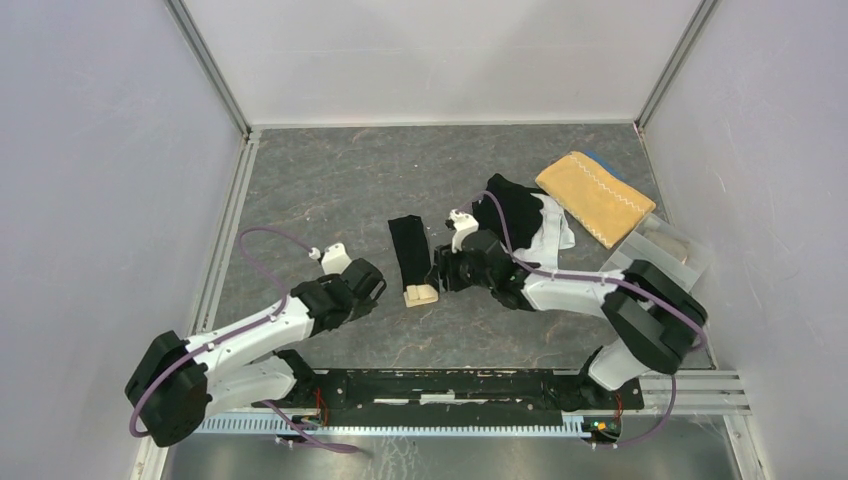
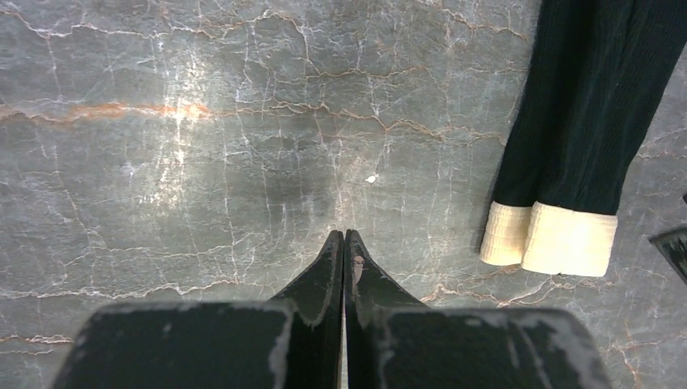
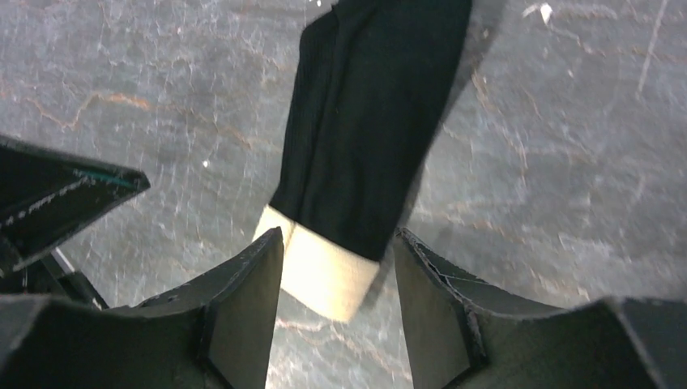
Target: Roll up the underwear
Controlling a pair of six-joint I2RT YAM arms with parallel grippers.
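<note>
The underwear point(image 1: 408, 250), folded to a long black strip with a cream waistband point(image 3: 328, 271) at its near end, lies flat mid-table. My right gripper is open above the waistband end; in its wrist view the band shows between the fingers, which do not grip it. To the left of the strip, my left gripper is shut over bare table, nothing showing between its fingertips. The left wrist view has the waistband point(image 2: 567, 241) to its right, clear of those fingers.
Black cloth point(image 1: 512, 210) and white cloth point(image 1: 550, 230) lie heaped right of the strip. Farther right are a folded yellow cloth point(image 1: 595, 197) and a clear box point(image 1: 655, 250), partly behind my right arm. The table's left and far areas are bare.
</note>
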